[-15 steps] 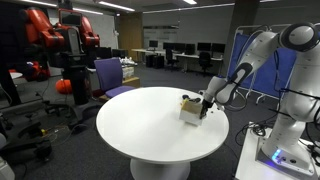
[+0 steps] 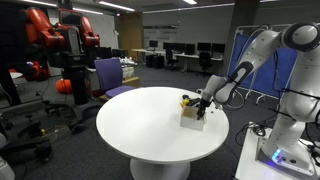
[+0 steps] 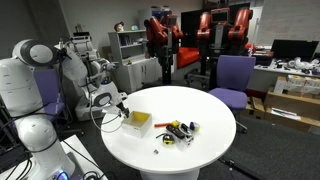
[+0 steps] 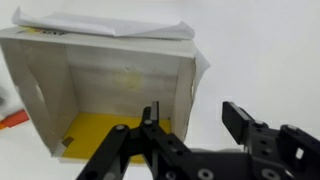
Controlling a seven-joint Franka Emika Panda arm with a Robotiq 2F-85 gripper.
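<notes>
A white open-topped box (image 3: 138, 131) with a yellow floor (image 4: 92, 136) stands on the round table. My gripper is open, its two dark fingers well apart. In the wrist view one finger (image 4: 151, 113) overlaps the box's interior and the other finger (image 4: 235, 116) appears outside its right wall (image 4: 184, 92), so that wall lies between them in the picture. No contact with the wall can be made out. In exterior view 1 the gripper (image 2: 200, 111) is at the box's right side, close to its rim.
Several small objects (image 3: 178, 131), dark and coloured, lie on the table (image 3: 205, 158) beside the box. Much of the white tabletop is clear. An office chair (image 3: 235, 80) stands beyond its edge.
Over the last second the gripper has shifted slightly at the box's right side. The box is a little lower in exterior view 1 than it was.
</notes>
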